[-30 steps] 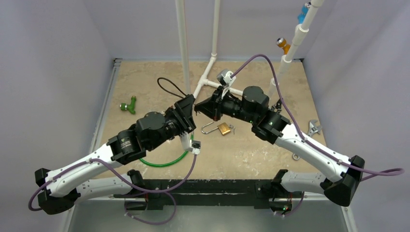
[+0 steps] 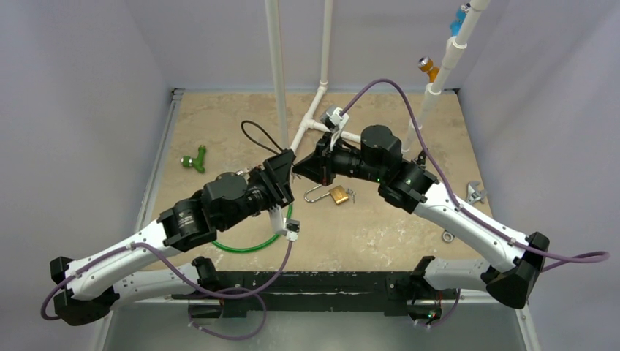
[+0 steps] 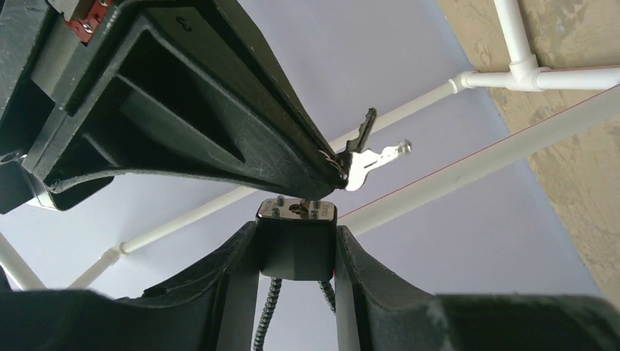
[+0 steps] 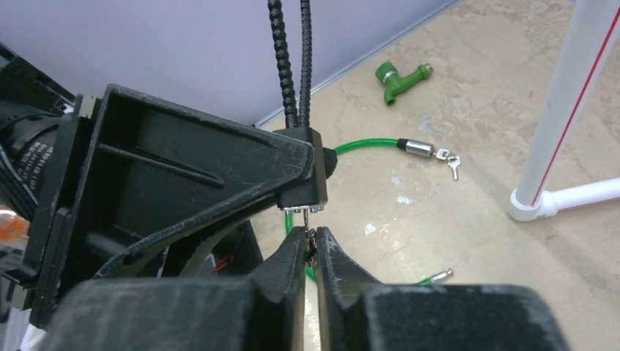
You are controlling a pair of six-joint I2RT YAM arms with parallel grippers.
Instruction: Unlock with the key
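My left gripper is shut on the black body of a cable lock (image 3: 298, 252), whose keyhole face points at my right gripper. The lock's dark braided cable (image 2: 257, 137) loops out the other side. In the right wrist view, my right gripper is slightly open around a key (image 4: 306, 218), seen edge-on as a thin strip reaching the lock's face. How deep it sits in the keyhole cannot be made out. Two more keys, one dark and one silver (image 3: 365, 167), dangle beside the right fingertips in the left wrist view.
Below on the floor lie a brass padlock (image 2: 339, 194) with keys, a green cable lock (image 4: 419, 148) with its key, and a green tap (image 4: 401, 82). White pipes (image 2: 277, 69) rise behind the grippers. A wrench (image 2: 475, 192) lies far right.
My right gripper has shifted slightly left toward the lock, closing the small gap. My left gripper has moved only a little, with the lock still in it.
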